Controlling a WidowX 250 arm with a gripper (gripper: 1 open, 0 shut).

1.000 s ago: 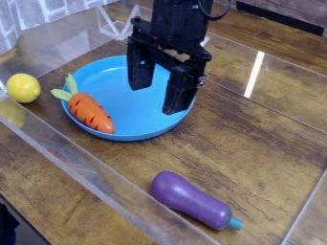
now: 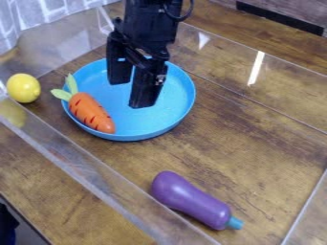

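My black gripper (image 2: pixel 133 78) hangs open over the blue plate (image 2: pixel 163 116), its fingers apart with nothing seen between them. An orange toy carrot (image 2: pixel 91 112) with pale green leaves lies on the left side of the plate, below and left of the gripper.
A yellow lemon (image 2: pixel 23 88) sits left of the plate. A purple eggplant (image 2: pixel 190 199) lies at the lower front. Clear wall strips run along the left and right edges. The wooden table (image 2: pixel 262 134) is bare on the right.
The gripper has shifted left over the plate and turned slightly. The carrot, plate, lemon and eggplant have not visibly moved.
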